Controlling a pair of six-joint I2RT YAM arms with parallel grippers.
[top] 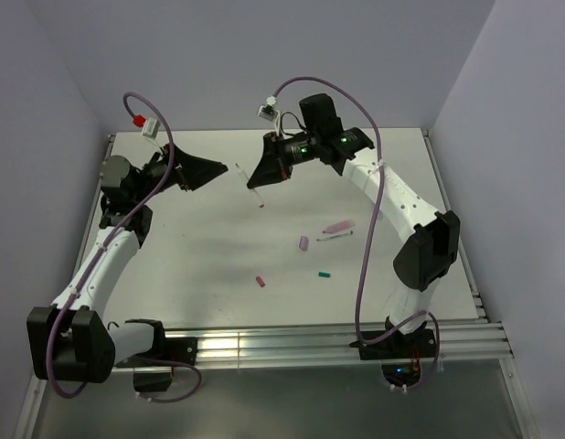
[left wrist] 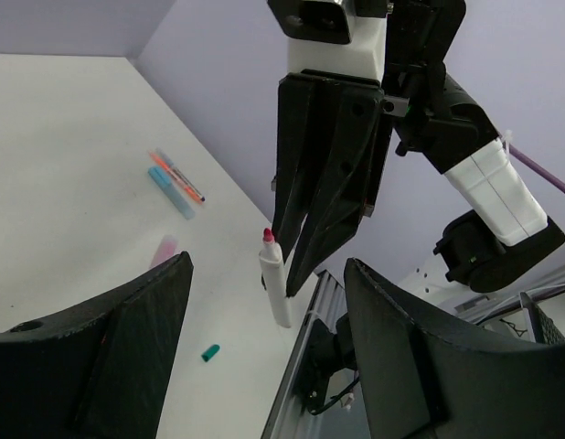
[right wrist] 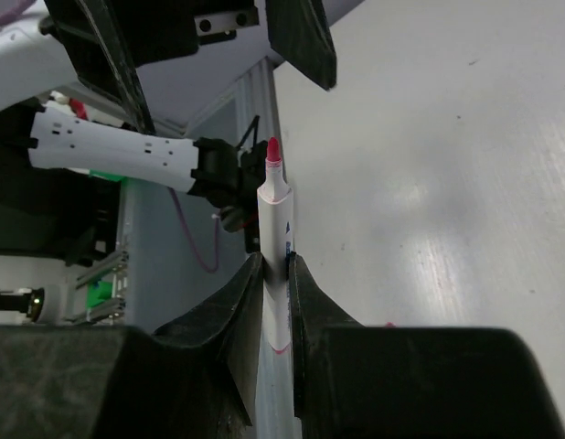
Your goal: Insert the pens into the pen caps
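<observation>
A white pen (right wrist: 275, 219) with a red tip stands upright in my right gripper, which is shut on it. In the top view the pen (top: 256, 198) lies just right of my left gripper (top: 218, 174), apart from it. In the left wrist view the pen (left wrist: 274, 285) appears between and beyond the spread fingers of my left gripper, which is open and empty. Small caps lie on the table, a red one (top: 261, 282) and a teal one (top: 324, 274).
A pink pen (top: 339, 226), a slim pen (top: 335, 236) and a small lilac piece (top: 303, 243) lie right of centre. Blue and orange pens (left wrist: 173, 192) lie farther off. The left half of the table (top: 191, 256) is clear.
</observation>
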